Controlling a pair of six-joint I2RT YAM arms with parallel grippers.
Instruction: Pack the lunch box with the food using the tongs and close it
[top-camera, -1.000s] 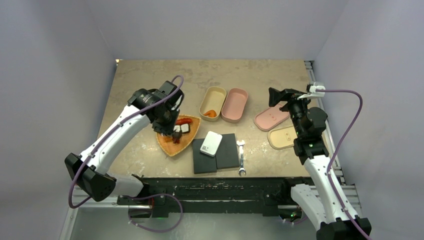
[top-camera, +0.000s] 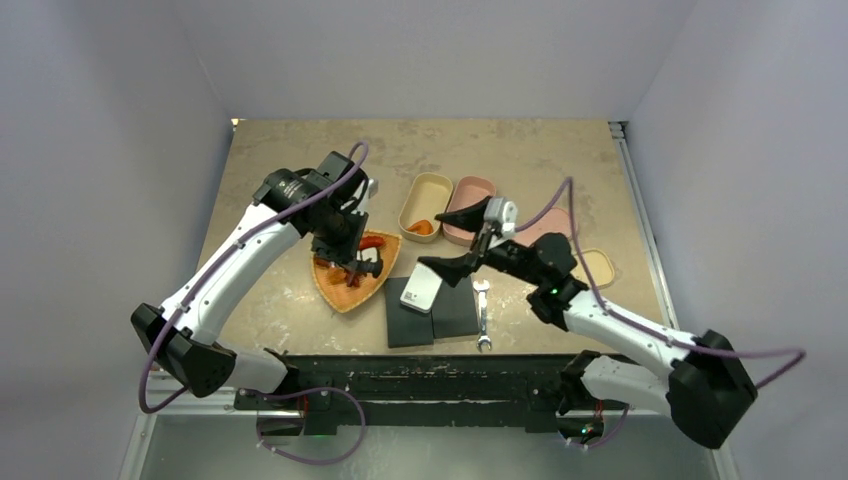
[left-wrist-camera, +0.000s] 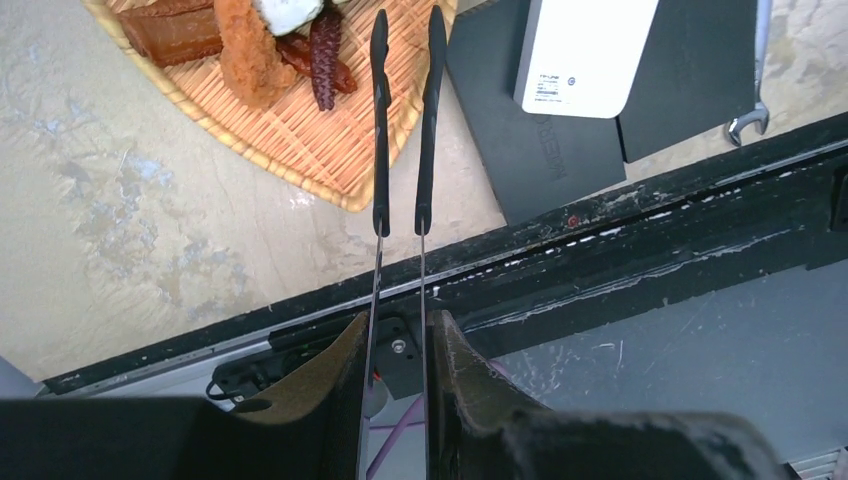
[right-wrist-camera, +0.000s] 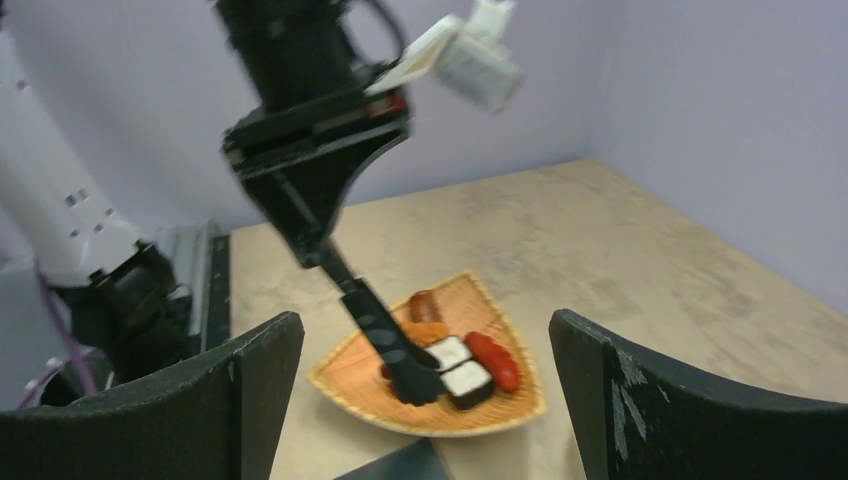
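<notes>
My left gripper hangs over the fan-shaped woven basket; its long thin fingers stand slightly apart, nothing between them. In the basket lie a brown sausage, a fried piece, a dark wrinkled piece, a red sausage and white-and-black rice pieces. A yellow box holds an orange piece. Beside it, the pink box is partly covered by my right gripper, which is wide open and empty.
A pink lid and a yellow lid lie at right, partly behind the right arm. A white device rests on dark pads near the front, with a wrench alongside. The table's back is clear.
The right arm has swept left and forward from the lids to the boxes and white device. My left gripper has shifted slightly right over the basket.
</notes>
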